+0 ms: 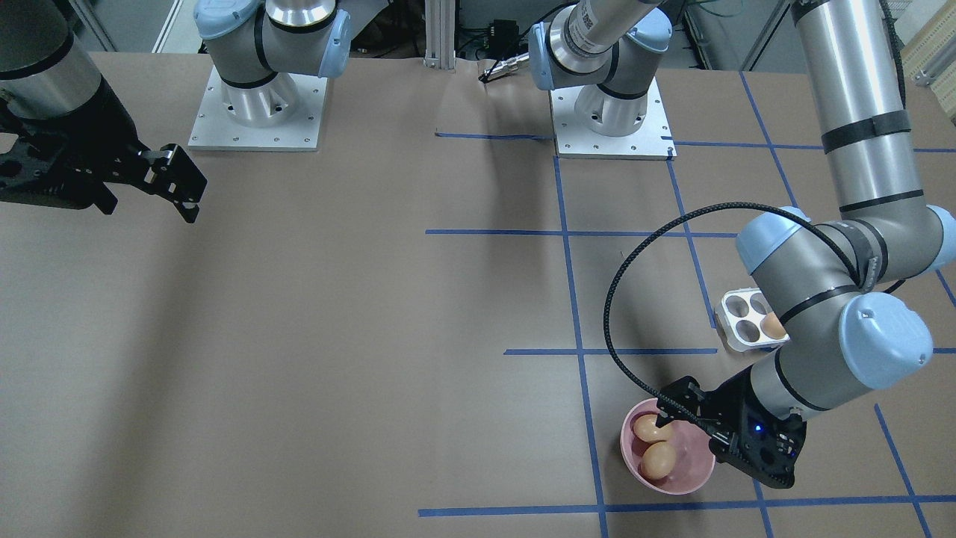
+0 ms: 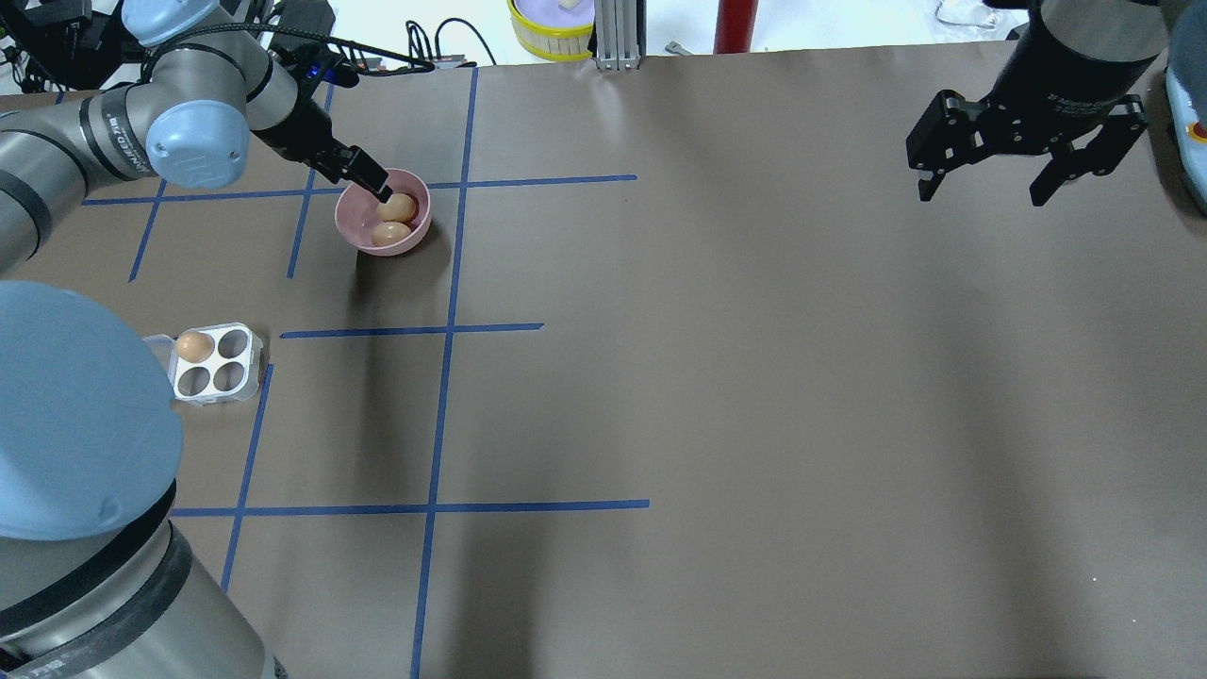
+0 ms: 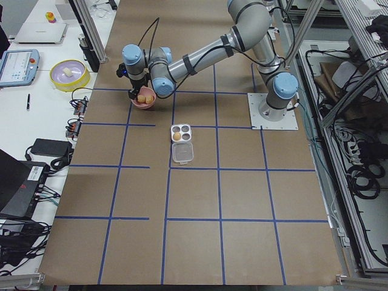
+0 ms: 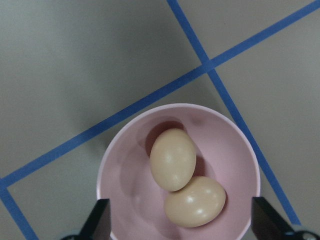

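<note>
A pink bowl holds two brown eggs, one above the other in the wrist view. My gripper is just over the bowl, its fingers open at either side of the view, the eggs lying loose between and below them. A white egg carton with one egg in it and a clear lid stands on the table nearer the robot's base, seen in the top and left views.
A second black gripper hangs at the right of the top view. Other arms stand at the back of the front view. The middle of the table is clear.
</note>
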